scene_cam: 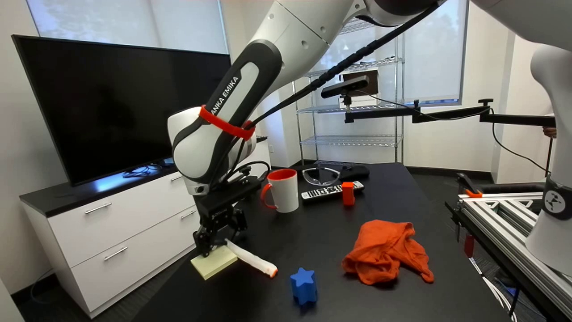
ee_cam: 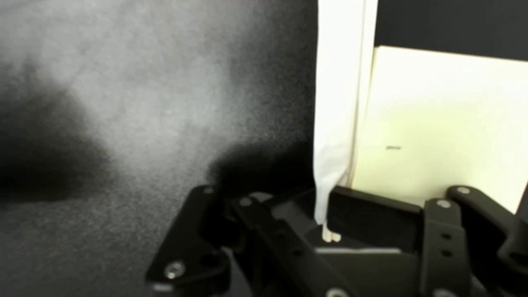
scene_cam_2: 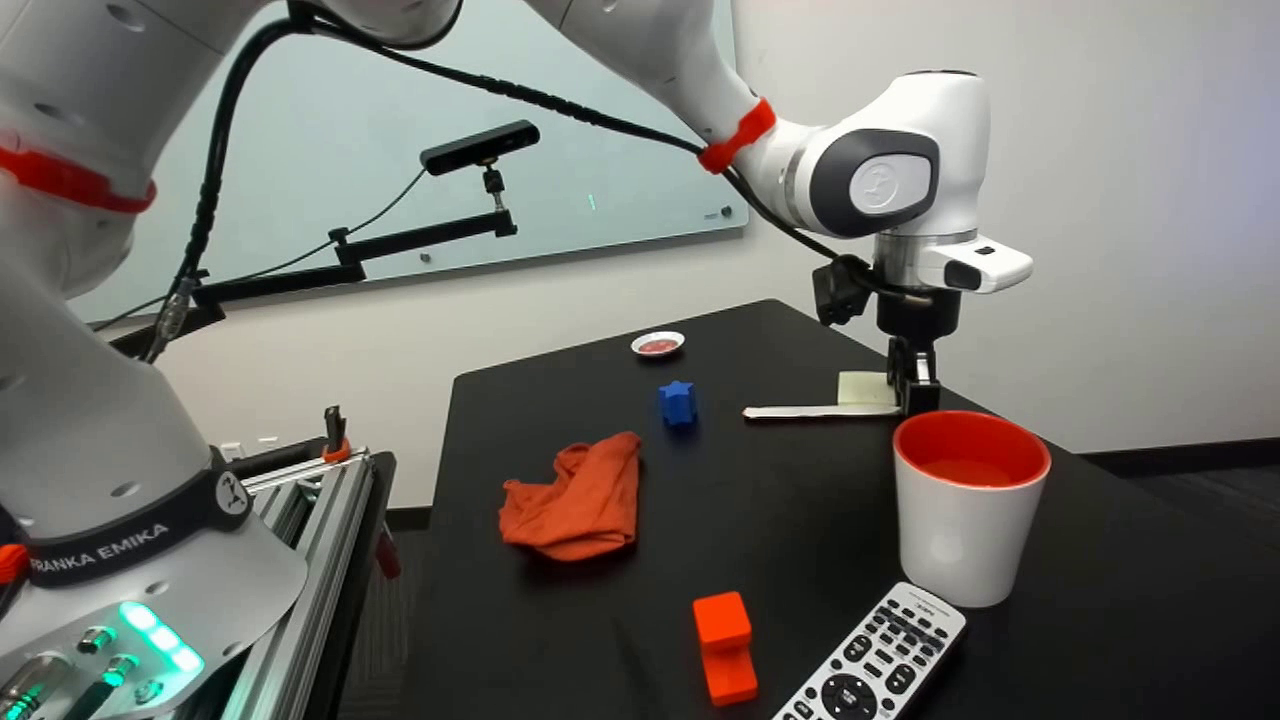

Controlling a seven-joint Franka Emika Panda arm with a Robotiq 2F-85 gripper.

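A pair of chopsticks in a white paper sleeve (ee_cam: 339,99) runs down into my gripper in the wrist view. The fingers are shut on the end of the sleeve, with the bare wooden tips poking out between them. Right alongside lies a pale yellow note pad (ee_cam: 445,109), close against the sleeve, and one finger stands over its near edge. In exterior view 1 the sleeve (scene_cam: 252,258) slants away from the fingers, low at the table, its orange-marked end toward the blue star block (scene_cam: 304,286).
An orange cloth (scene_cam: 383,252) lies crumpled mid-table. Behind the arm stand a white mug with red inside (scene_cam: 284,192), a remote (scene_cam_2: 882,660) and an orange block (scene_cam_2: 725,648). A small dish (scene_cam_2: 657,344) sits at the far end. Table between cloth and sleeve is mostly clear.
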